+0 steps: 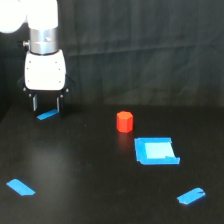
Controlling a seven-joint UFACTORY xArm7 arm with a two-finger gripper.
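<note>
My gripper [46,103] points straight down at the upper left, its two dark fingers spread apart and nothing visible between them. Just beneath it lies a blue strip [47,114] on the table. Well to the gripper's right, a small red block [124,122] rests on the dark surface, apart from everything else. Nearer the camera and to the block's right is a white square [159,150] bordered in blue.
The black table [95,165] is mostly bare. Another blue strip [20,187] lies at the front left, and one more blue piece [191,196] at the front right. A dark curtain [150,55] hangs behind the table.
</note>
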